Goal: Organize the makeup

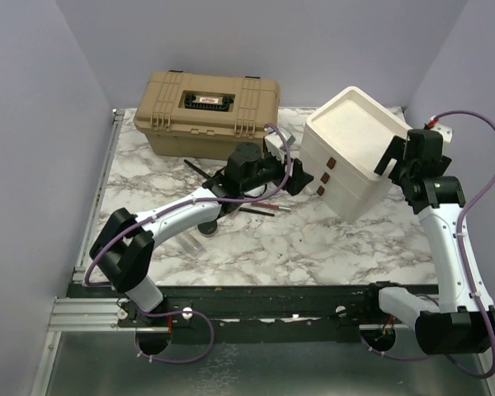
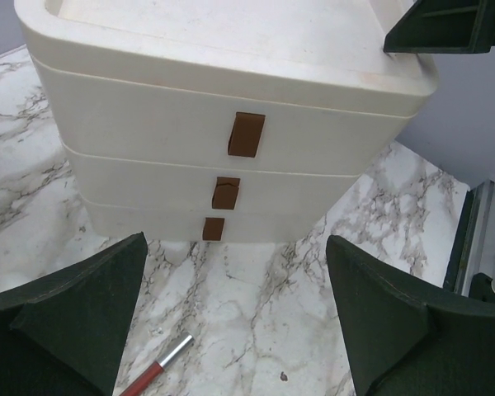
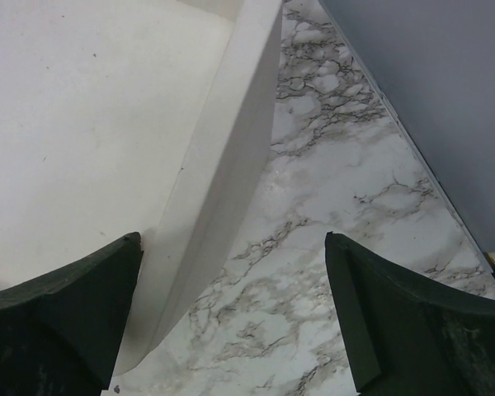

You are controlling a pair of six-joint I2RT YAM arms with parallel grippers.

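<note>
A white drawer box (image 1: 343, 183) with three stacked drawers and brown pull tabs (image 2: 247, 134) stands angled at the right; its top is an open shallow tray (image 1: 356, 128). Left of the box front my left gripper (image 1: 300, 170) hangs, its fingers wide apart and empty. My right gripper straddles the tray's right wall (image 3: 202, 181), one finger inside the tray and the other outside over the table. The inner finger is close to the wall; a gap remains at the outer finger. Makeup items lie on the table: a red-handled brush (image 2: 153, 370), a round black jar (image 1: 207, 228) and clear flat pieces (image 1: 190, 242).
A large tan case (image 1: 206, 115) fills the back left of the table. Dark pencils (image 1: 256, 212) lie under the left arm. Marble table (image 1: 330, 260) is clear in front of the box, and a grey wall stands close on its right.
</note>
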